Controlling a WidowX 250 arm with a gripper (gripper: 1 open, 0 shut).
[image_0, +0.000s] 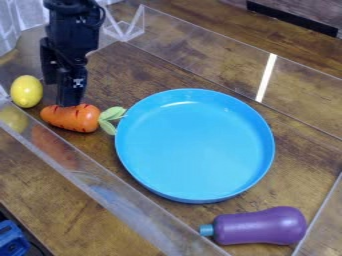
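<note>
My black gripper (64, 88) hangs open at the upper left, just above and behind an orange toy carrot (74, 117) with pale green leaves. A yellow lemon-shaped toy (26, 91) lies left of the gripper. A large blue plate (194, 145) occupies the middle, right of the carrot. A purple toy eggplant (261, 225) lies at the front right. Whether the fingertips touch the carrot is hard to tell.
A clear low wall runs along the left side and front of the wooden work surface (201, 60). A blue object (11, 240) is at the lower left outside it. The back right is clear.
</note>
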